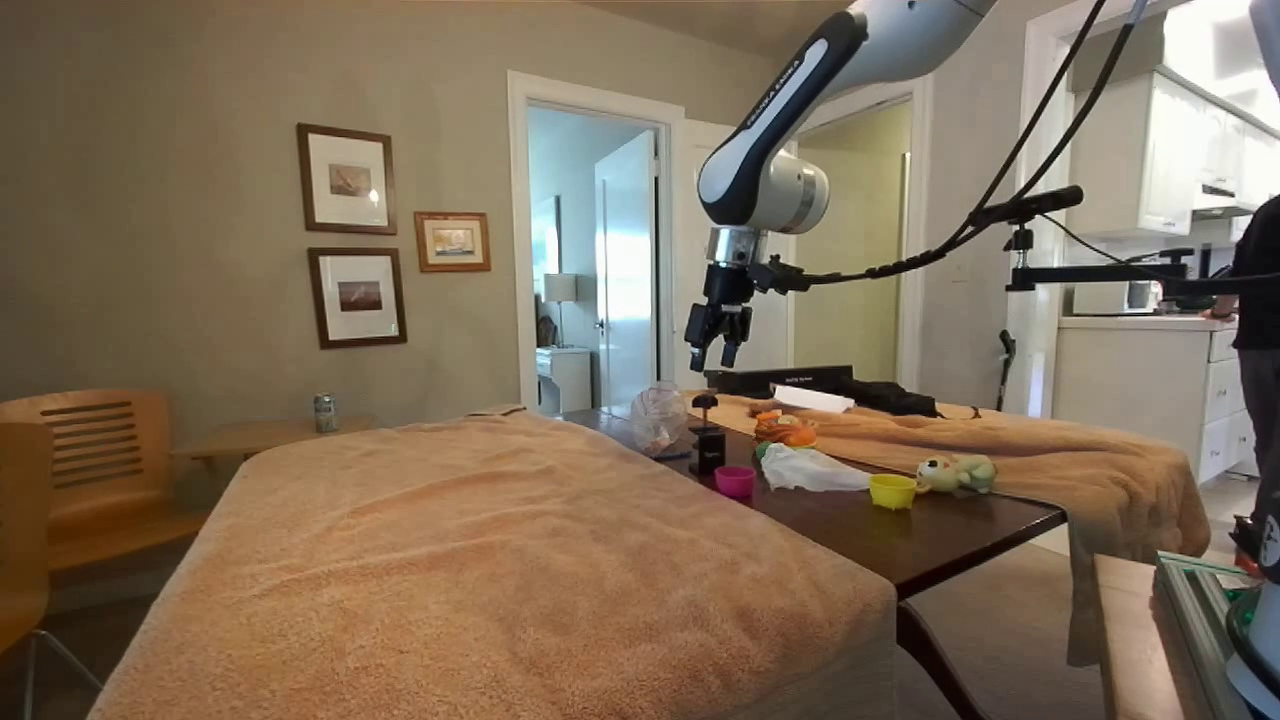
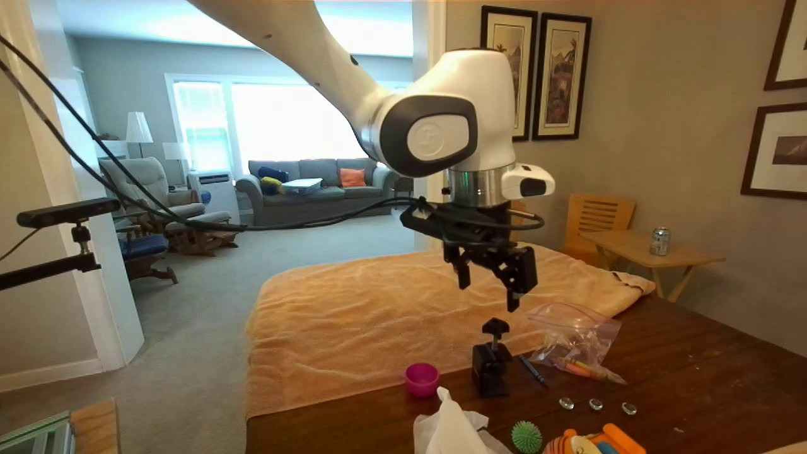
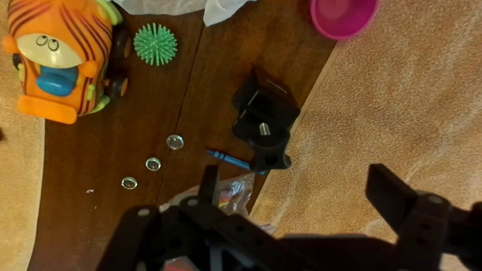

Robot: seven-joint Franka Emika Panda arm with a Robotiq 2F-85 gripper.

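My gripper (image 1: pixel 714 355) is open and empty, hanging above the dark wooden table (image 1: pixel 960 534). In the second exterior view its fingers (image 2: pixel 514 299) point down, above and close to a black clamp-like object (image 2: pixel 492 371) with a knob on top. From the wrist, that black object (image 3: pixel 266 106) appears ahead of the fingers, near the towel's edge. A blue crayon (image 3: pixel 230 160) lies partly beneath its knob in this view. A clear plastic bag (image 2: pixel 579 340) with crayons rests beside it; in the wrist view my gripper hides much of the bag (image 3: pixel 237 192).
A pink cup (image 2: pixel 422 378), green spiky ball (image 3: pixel 155 44), orange toy car (image 3: pixel 58 58) and white cloth (image 1: pixel 810 469) share the table. Three clear glass pieces (image 3: pixel 153 164) lie apart. Farther along sit a yellow cup (image 1: pixel 891 491) and a plush toy (image 1: pixel 956 473). Orange towels flank the table.
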